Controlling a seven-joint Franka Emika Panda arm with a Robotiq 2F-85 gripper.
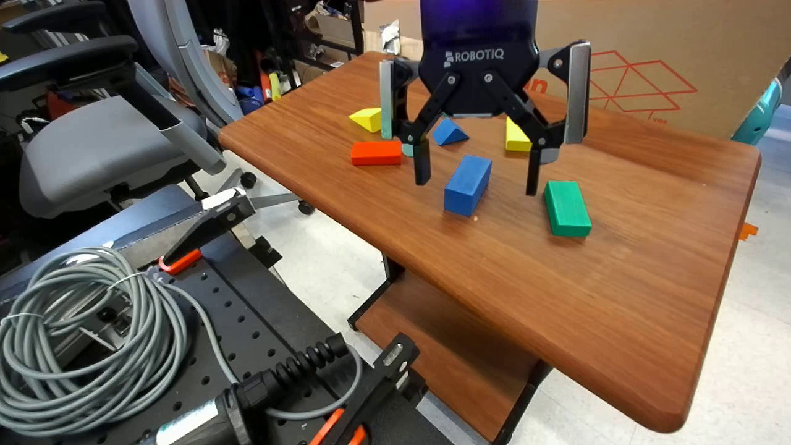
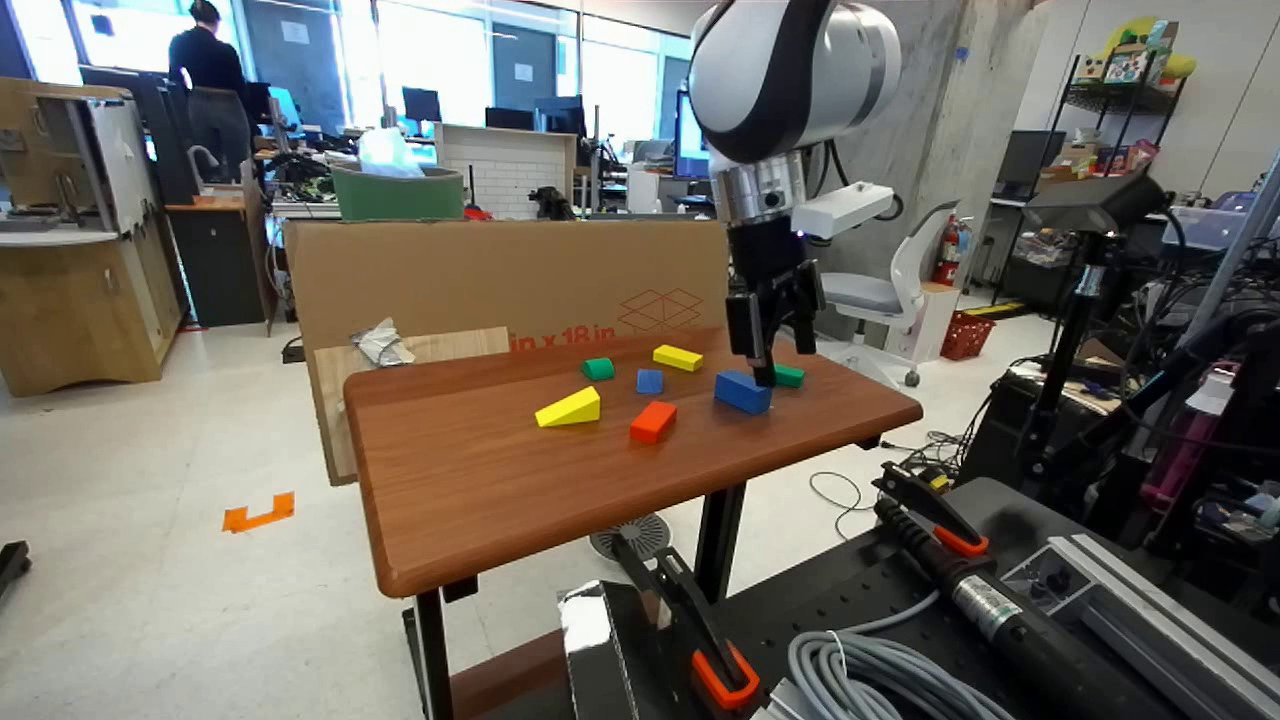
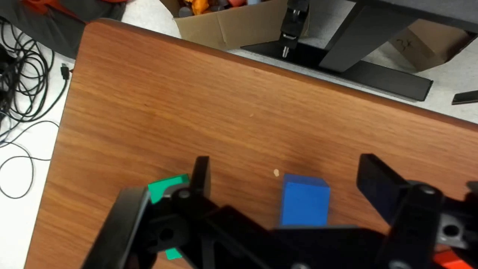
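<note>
My gripper (image 1: 478,185) is open above the table, its two fingers spread wide with nothing held between them. Below the gap lies a blue rectangular block (image 1: 465,186), which in the wrist view shows as a blue face (image 3: 305,204) between the fingers, its near part hidden by the gripper body. A green block (image 1: 568,209) rests to the right in exterior view 1; in the wrist view one finger partly covers it. From the side, the gripper (image 2: 786,366) hangs close over the blue block (image 2: 743,392), though the exact height is hard to tell.
Around them on the wooden table (image 1: 630,319) lie a red block (image 1: 376,153), a yellow wedge (image 1: 366,119), a blue triangular block (image 1: 449,132), a yellow block (image 1: 516,137) and a green rounded piece (image 2: 597,368). The table's near right part is bare.
</note>
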